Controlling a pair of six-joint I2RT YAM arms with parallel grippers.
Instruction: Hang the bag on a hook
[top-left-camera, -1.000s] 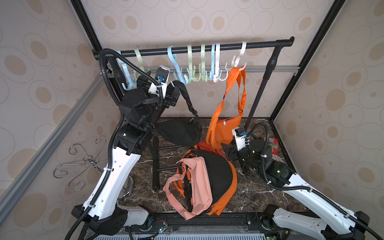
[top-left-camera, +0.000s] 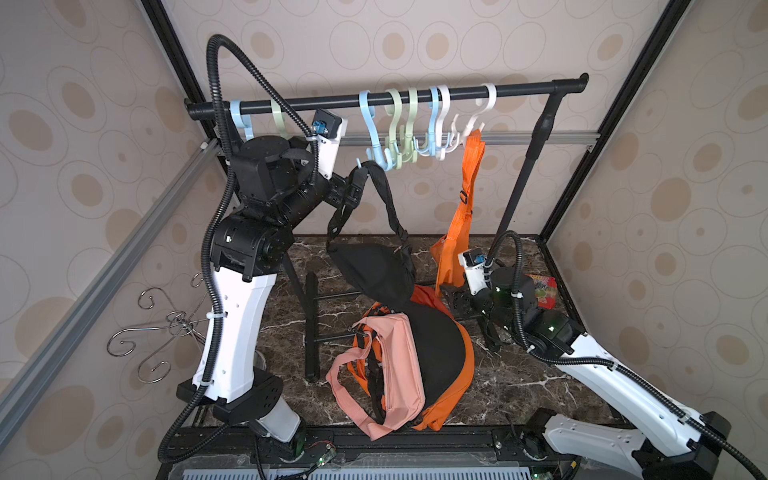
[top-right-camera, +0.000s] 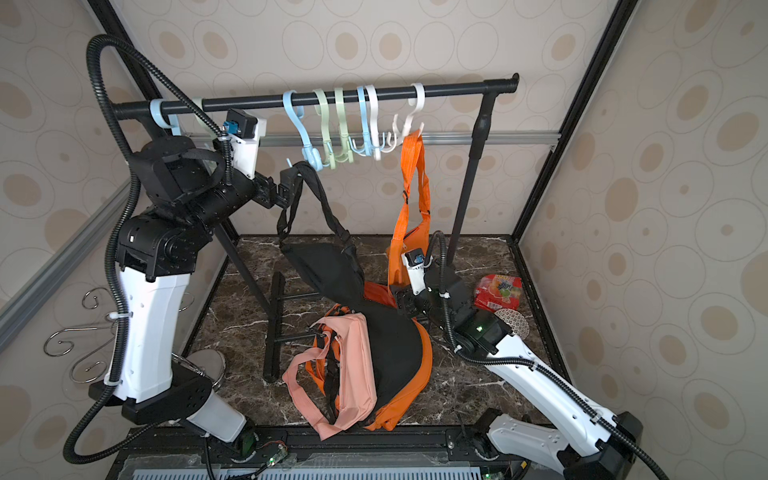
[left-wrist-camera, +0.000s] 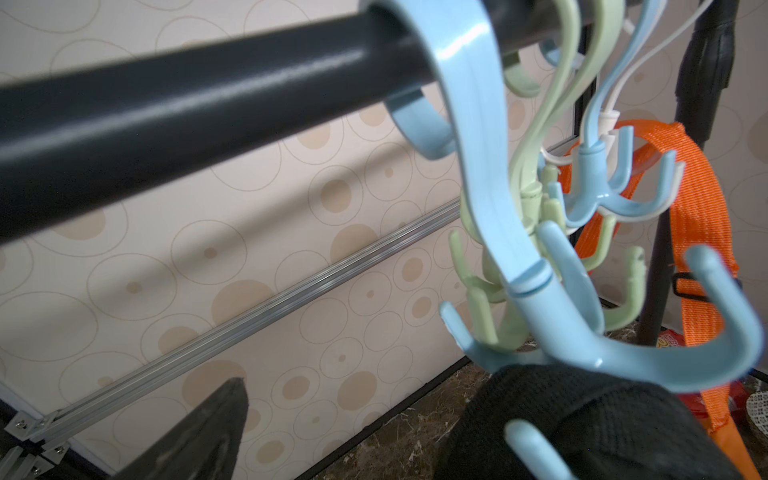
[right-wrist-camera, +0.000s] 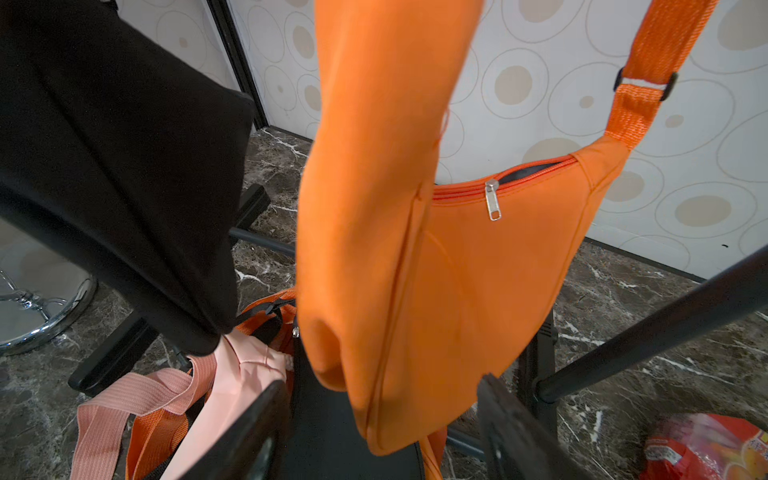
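The black bag (top-left-camera: 372, 272) hangs by its strap (top-left-camera: 385, 196) from a light-blue hook (top-left-camera: 372, 132) on the rail. In the left wrist view that strap (left-wrist-camera: 576, 424) lies just under the blue hook's prongs, one prong tip in front of it. Close by on the left, my left gripper (top-left-camera: 353, 192) is open; one dark finger (left-wrist-camera: 200, 436) shows, clear of the strap. An orange bag (right-wrist-camera: 496, 280) hangs from a white hook (top-left-camera: 482, 108). Low at its front, my right gripper is open, its fingers apart below the bag's bottom.
Several other hooks crowd the middle of the black rail (top-left-camera: 528, 89). A pink bag (top-left-camera: 396, 368) lies on a black-and-orange bag (top-left-camera: 448, 352) on the marble surface. A red packet (top-right-camera: 497, 292) sits at the right. Left of the blue hook, the rail has free room.
Over the last second my left gripper shifted slightly right and toward the back. The black bag and its blue hook moved right, crowding the neighbouring hooks. The orange bag swung; the right arm barely moved.
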